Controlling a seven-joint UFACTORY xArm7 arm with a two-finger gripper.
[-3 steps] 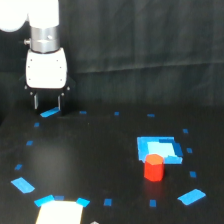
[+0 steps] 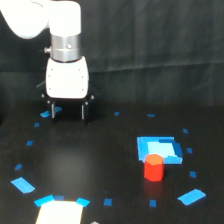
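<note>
My gripper (image 2: 67, 112) hangs at the upper left over the black table, pointing down. Its two dark fingers stand apart and only dark background shows between them, so it looks open. Far to its right and nearer the camera is a small blue box (image 2: 144, 148) with a white inside. A red block (image 2: 154, 169) stands close against the box's near side; whether they touch, I cannot tell. At the bottom left edge lies a pale object (image 2: 58, 213), partly cut off by the frame.
Blue tape strips (image 2: 191, 197) and several small blue marks lie flat around the table. A dark curtain (image 2: 150, 60) hangs behind. Between the gripper and the blue box the tabletop is clear.
The arm has shifted to the right and a little lower in the view, uncovering less of the blue strip behind it. Box, red block and pale object have stayed put.
</note>
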